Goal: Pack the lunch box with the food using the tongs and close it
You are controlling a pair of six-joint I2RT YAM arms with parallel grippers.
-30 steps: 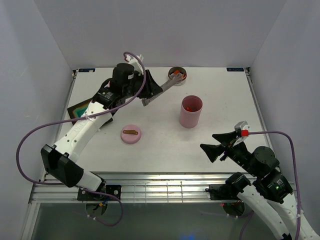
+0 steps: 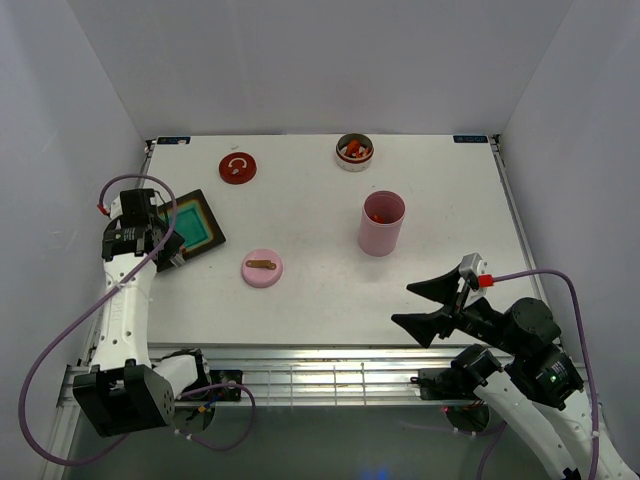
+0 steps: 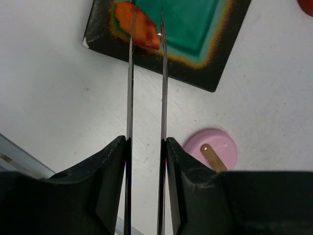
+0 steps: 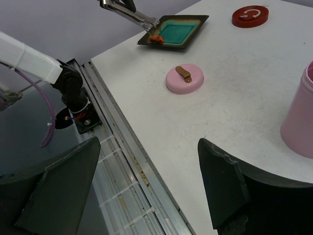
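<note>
A dark square tray (image 2: 210, 239) with a green centre lies at the left of the table. In the left wrist view an orange food piece (image 3: 142, 32) sits in its corner, with the long fingertips of my left gripper around it, part open; whether they touch it I cannot tell. My right gripper (image 2: 430, 305) hangs open over the front right, empty. A pink cup (image 2: 380, 230) with red contents stands right of centre, and a round container (image 2: 355, 160) with food pieces at the back.
A pink round lid (image 2: 262, 275) with a brown strap lies left of centre. A red disc (image 2: 238, 175) lies at the back left. The front middle and far right of the table are clear.
My left gripper has swung from beside the back container to the left tray and moved a little toward the front. The right arm is almost still.
</note>
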